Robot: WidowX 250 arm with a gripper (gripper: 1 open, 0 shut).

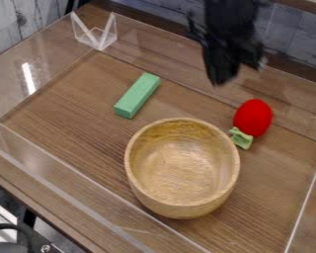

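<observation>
My gripper (220, 64) is a dark, motion-blurred shape at the top centre-right of the camera view, above the table and apart from the objects below; its fingers are too unclear to tell their state. A red rounded object (253, 116) lies at the right, with a small pale green piece (240, 137) just below and left of it. A large tan bowl (193, 195) sits at the lower centre, empty. A green block (137, 96) lies left of centre on the wooden table (55, 148).
A small clear wire or plastic container (92, 30) stands at the top left. The left side of the table and the lower right corner are largely free.
</observation>
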